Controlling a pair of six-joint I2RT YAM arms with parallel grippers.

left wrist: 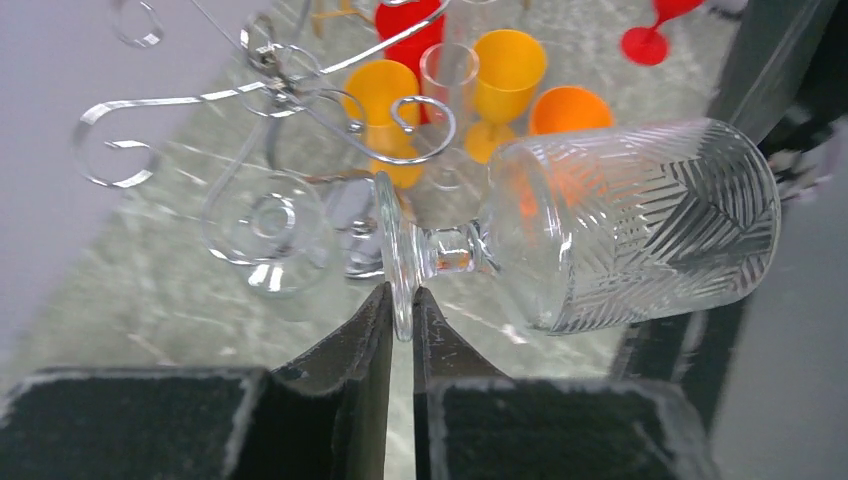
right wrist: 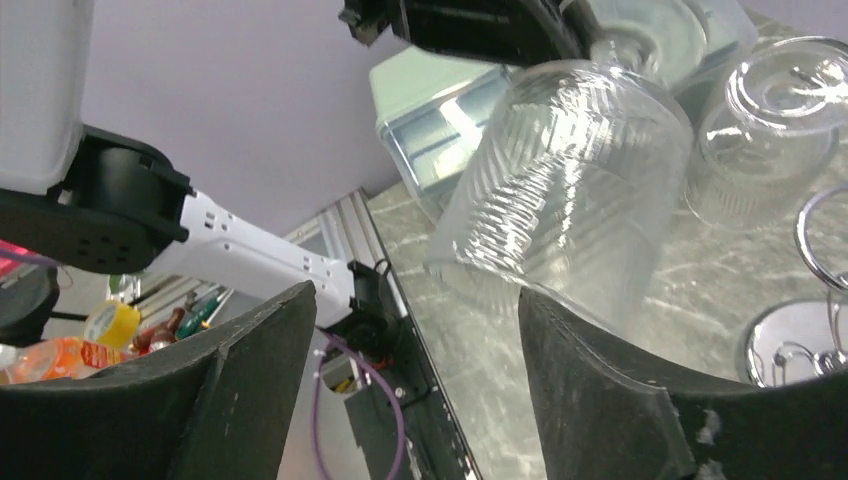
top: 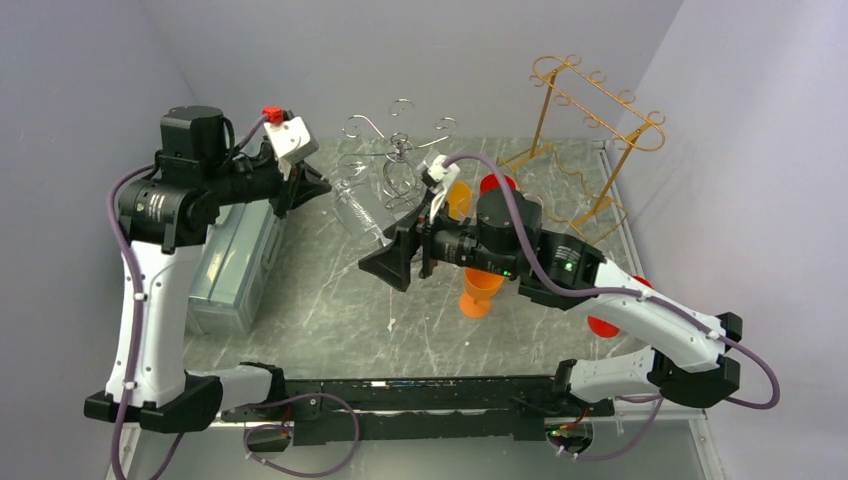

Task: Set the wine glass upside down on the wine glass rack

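A clear ribbed wine glass [left wrist: 640,225] lies tilted on its side in mid-air. My left gripper is shut on the edge of its foot, the bowl pointing right in the left wrist view. My right gripper stands part open, its fingers apart; the bowl is beyond them in the right wrist view, with nothing clearly gripped. From above, the bowl lies between my two grippers. The silver wine glass rack [top: 397,150] with curled hooks stands behind the glass. Another clear glass [right wrist: 765,150] hangs upside down from it.
Orange cups [top: 482,288], yellow cups [left wrist: 510,75] and red cups [left wrist: 410,30] stand right of the silver rack. A gold rack [top: 600,110] rises at the back right, a lidded box [top: 235,265] at the left. The front-middle table [top: 330,320] is clear.
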